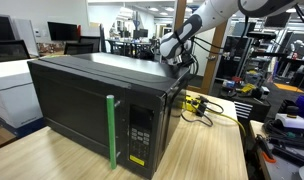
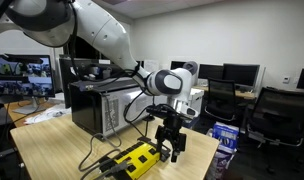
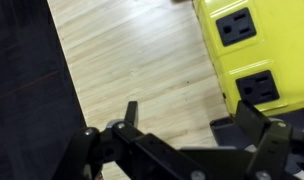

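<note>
In the wrist view my gripper is open, its fingers (image 3: 131,114) wide apart with bare wooden tabletop between them. A yellow power strip (image 3: 223,55) with black outlets lies at the right of that view, close to the right finger. In exterior view 2 the gripper (image 2: 168,151) hangs low over the table beside the power strip (image 2: 137,160). A black microwave (image 1: 82,105) with a green strip on its front fills much of exterior view 1; behind its top right corner the gripper end of the arm is partly hidden.
Black cables (image 2: 95,148) loop across the table near the power strip. A dark surface (image 3: 27,110) borders the wood at left in the wrist view. Bare tabletop (image 2: 52,145) lies in front of the microwave. Office chairs (image 2: 277,115) stand beyond the table.
</note>
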